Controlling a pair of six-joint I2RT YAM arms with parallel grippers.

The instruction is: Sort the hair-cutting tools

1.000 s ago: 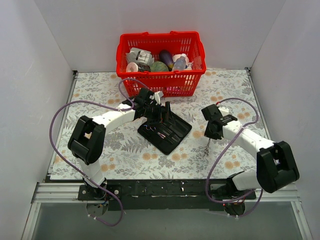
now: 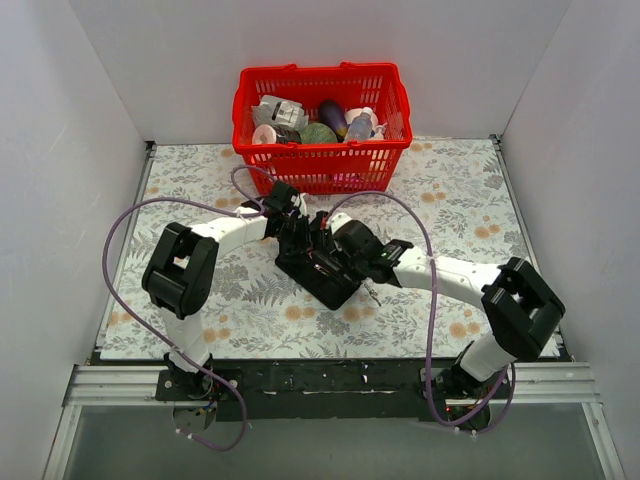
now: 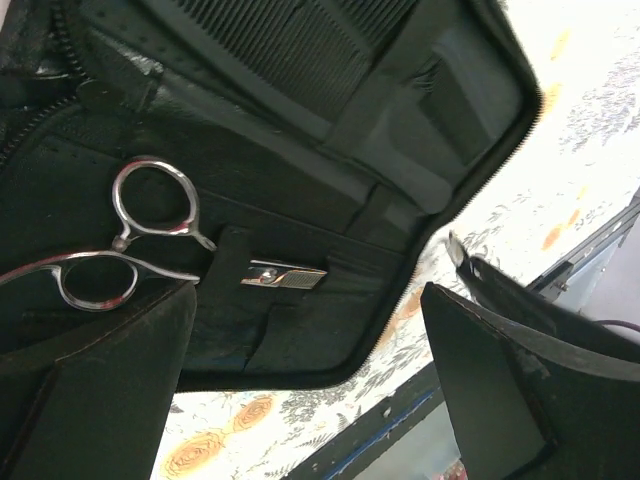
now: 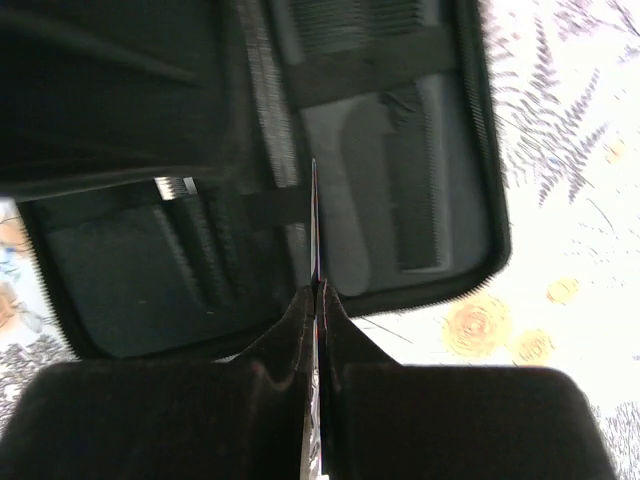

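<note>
The black tool case [image 2: 331, 293] lies open in the middle of the table; the left wrist view shows one pair of scissors [image 3: 188, 220] in its straps. My left gripper [image 2: 297, 232] is open over the case, nothing visibly held. My right gripper is shut on a thin metal tool [image 4: 314, 215], held pointing over the case's compartments and straps. The tool's identity is unclear; in the top view a thin silvery end hangs below that gripper.
A red basket [image 2: 321, 80] of mixed items stands at the back behind the case. The patterned table [image 2: 470, 190] is clear at both sides and in front, apart from the arms and their purple cables.
My right gripper has moved left from the clear table to over the case, carrying the thin tool. The left arm has shifted slightly.
</note>
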